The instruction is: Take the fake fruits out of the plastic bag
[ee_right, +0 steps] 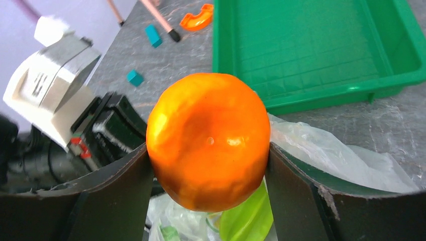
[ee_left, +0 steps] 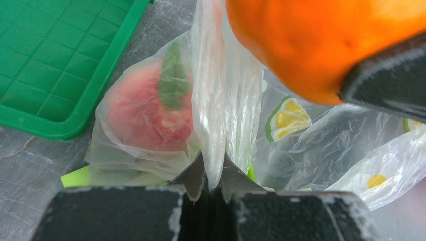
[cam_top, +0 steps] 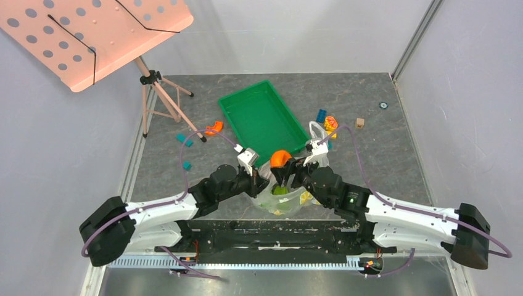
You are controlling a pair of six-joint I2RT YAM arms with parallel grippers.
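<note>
The plastic bag [cam_top: 274,200] lies rumpled between the arms. My left gripper is shut on a fold of it; through the film show a red fruit [ee_left: 145,110] with a green leaf and printed lemon slices. My right gripper is shut on an orange fake fruit, held up above the bag, at the top right of the left wrist view. A bright green fruit [ee_right: 246,216] lies below it inside the bag.
A green tray [cam_top: 262,117] stands empty behind the bag. Small blue blocks [cam_top: 187,166], an orange piece [cam_top: 214,128] and yellow pieces [cam_top: 330,125] lie around it. A pink tripod [cam_top: 166,105] stands at the back left.
</note>
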